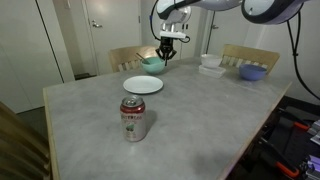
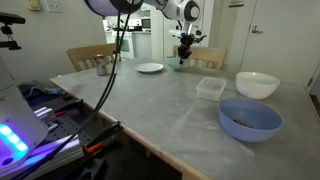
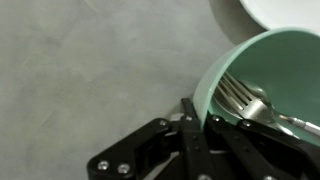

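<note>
A pale green bowl (image 1: 152, 67) is at the far side of the table, just behind the white plate (image 1: 144, 85). In the wrist view the green bowl (image 3: 285, 62) fills the right side, and a metal fork (image 3: 246, 100) lies in it with other cutlery partly visible. My gripper is shut on the bowl's near rim, with one finger inside and one outside. From the exterior views, I cannot tell whether the bowl touches the table.
A red and silver can (image 1: 133, 118) stands at the near left. On the other side are a white bowl (image 2: 257, 85), a blue bowl (image 2: 249, 118) and a pale square container (image 2: 211, 89). The table's middle is clear.
</note>
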